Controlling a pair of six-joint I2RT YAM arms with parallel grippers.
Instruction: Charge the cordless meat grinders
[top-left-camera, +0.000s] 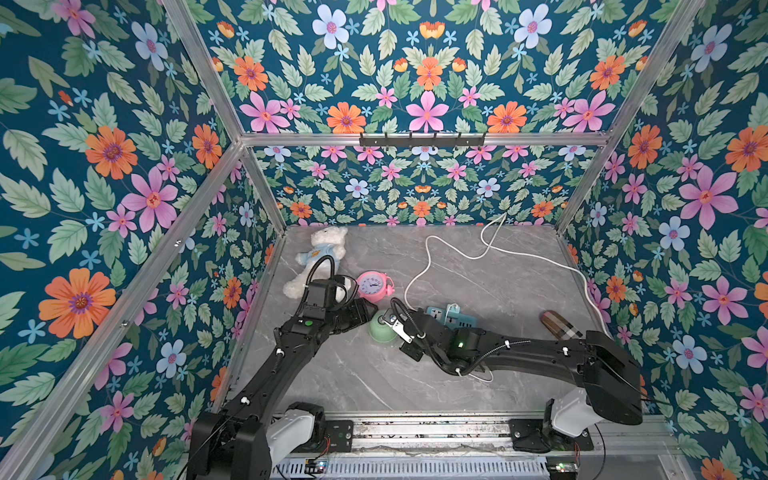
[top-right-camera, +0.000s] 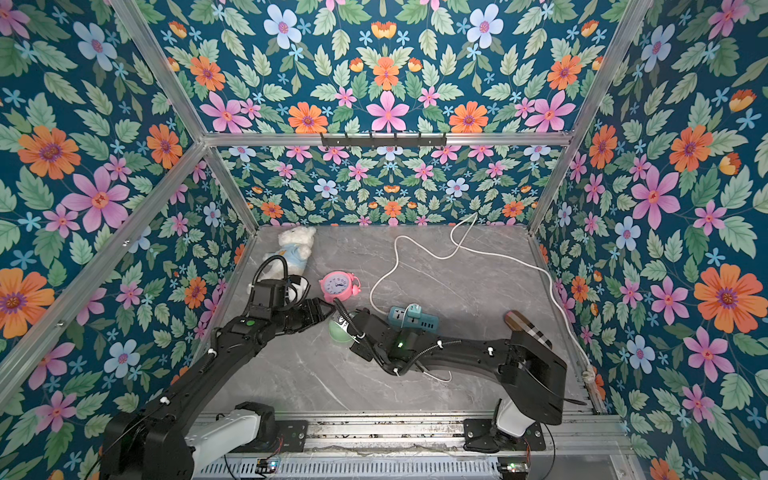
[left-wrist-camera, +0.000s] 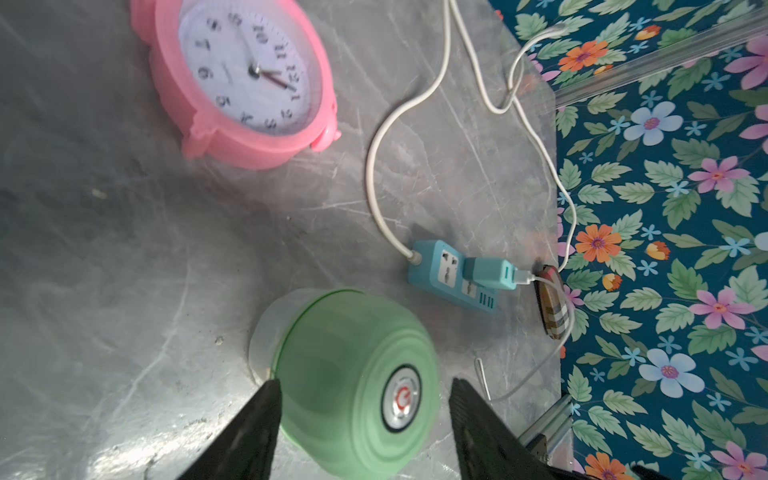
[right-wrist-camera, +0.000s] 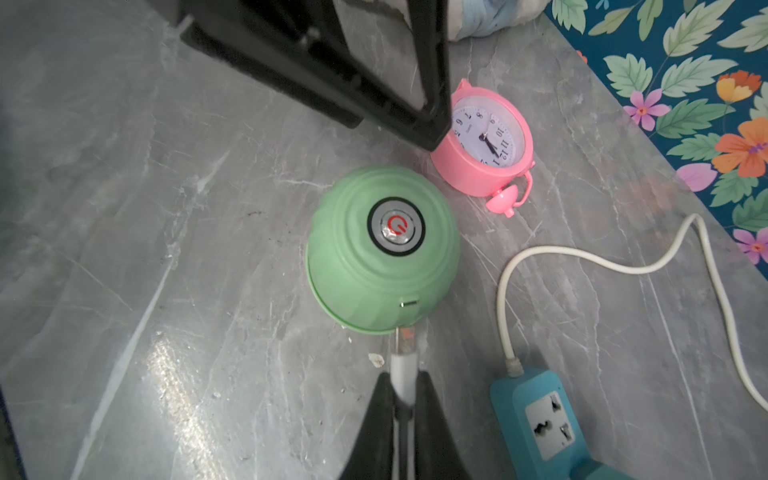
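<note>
A green meat grinder (right-wrist-camera: 352, 264) with a power button on its top (right-wrist-camera: 396, 226) stands at the table's middle; a small port shows on its side. My right gripper is shut on a white charging plug (right-wrist-camera: 404, 368), its metal tip pointing at the port, at or very near the grinder's edge. My left gripper is open above the grinder, which sits below and between its fingers. A teal power strip (left-wrist-camera: 440, 268) with an adapter (left-wrist-camera: 489, 273) plugged in lies to the right, a cable running from the adapter.
A pink alarm clock (top-left-camera: 373, 285) lies just behind the grinder. A white teddy bear (top-left-camera: 326, 240) is at the back left, a brown object (top-left-camera: 560, 324) at the right. White cable crosses the back and right of the table. The front left is clear.
</note>
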